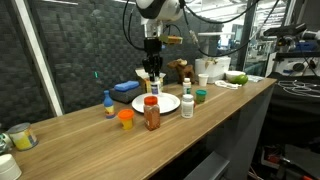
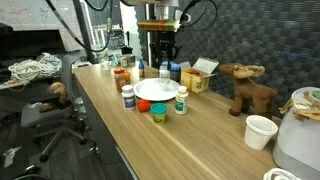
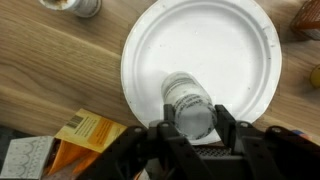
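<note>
My gripper is shut on a white bottle (image 3: 186, 92), seen from its round top in the wrist view. Beneath it lies a round white plate (image 3: 150, 50), its surface otherwise bare there. In exterior view 1 the bottle (image 1: 155, 88) hangs upright over or on the plate (image 1: 168, 102); contact with the plate cannot be made out. Exterior view 2 has the bottle (image 2: 164, 75) above the plate's far part.
Around the plate stand a red-brown jar (image 1: 152, 113), a white-capped jar (image 1: 187, 106), an orange cup (image 1: 126, 118) and a blue bottle (image 1: 108, 104). Behind it are a cardboard box (image 2: 198, 75) and a brown toy moose (image 2: 249, 90). The near-left table has a couple of jars on it.
</note>
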